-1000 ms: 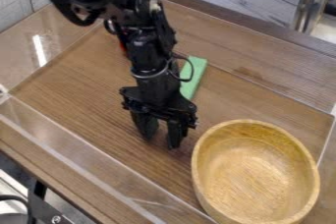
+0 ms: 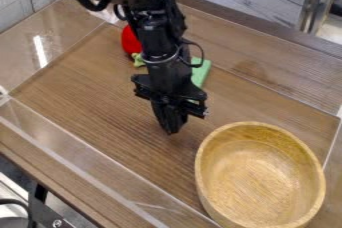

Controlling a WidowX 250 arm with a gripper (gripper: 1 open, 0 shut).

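Note:
The black gripper hangs over the middle of the wooden table, pointing down, to the upper left of a yellow oval bowl. Its fingertips are dark and close together; whether anything is between them cannot be made out. Behind the arm, a red object and a green object lie partly hidden.
The yellow bowl fills the lower right of the table. The table's left part and back right are clear. A raised edge runs along the back right, and a black cable shows at the bottom left corner.
The gripper has moved toward the back of the table since one second ago, now covering more of the green object. The bowl has not moved.

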